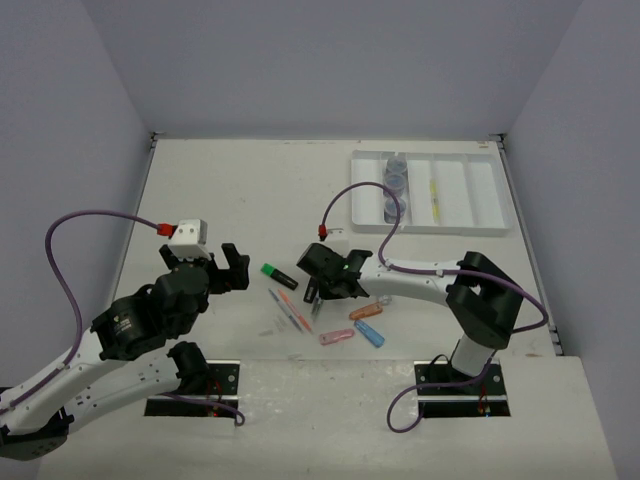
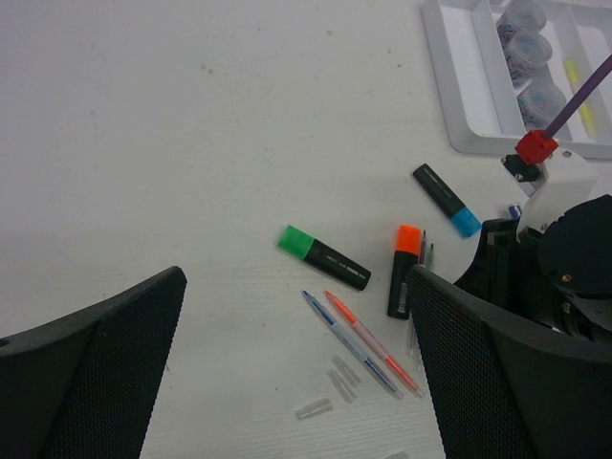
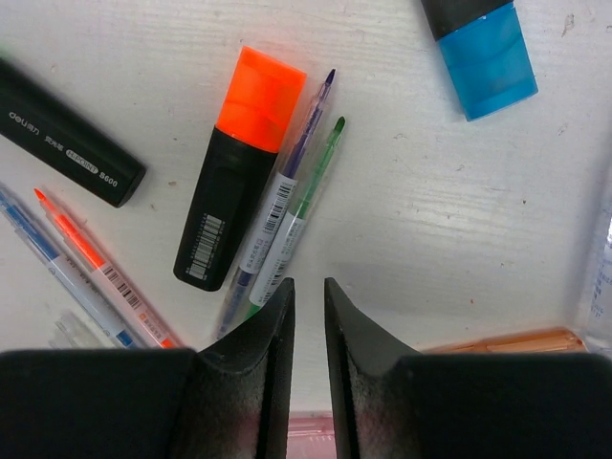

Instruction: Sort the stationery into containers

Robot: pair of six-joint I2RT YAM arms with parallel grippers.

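My left gripper stands wide open and empty, well left of the stationery. My right gripper is low over the pens, its fingertips parted by a narrow gap with only bare table between. Just left of these tips, a purple pen point(image 3: 284, 184) and a green pen point(image 3: 304, 199) lie side by side against an orange-capped highlighter point(image 3: 229, 170). Farther left are a blue pen point(image 2: 349, 339), an orange pen point(image 2: 371, 339) and a green-capped highlighter point(image 2: 325, 258). A blue-capped highlighter point(image 2: 447, 199) lies beyond.
The white divided tray point(image 1: 358, 205) at the back right holds clear round tubs point(image 1: 396, 185) and a yellow pen point(image 1: 435, 202). Near the front lie pink point(image 1: 336, 337), orange point(image 1: 366, 311) and blue point(image 1: 369, 333) cases. Small clear strips point(image 2: 314, 408) lie nearby. The back left is free.
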